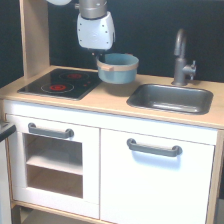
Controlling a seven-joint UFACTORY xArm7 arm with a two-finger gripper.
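A light blue pot (119, 73) is held above the wooden counter between the black hob and the sink. The gripper (98, 60) of the white arm is at the pot's left rim, pointing down; its fingertips are small and partly hidden, so their hold is hard to make out.
The black hob (57, 83) with red rings is at the left, bare. A steel sink (170, 98) with a tap (181, 55) is at the right. Below are white cupboard fronts (142, 175) and an open-looking compartment (55, 168) at the left.
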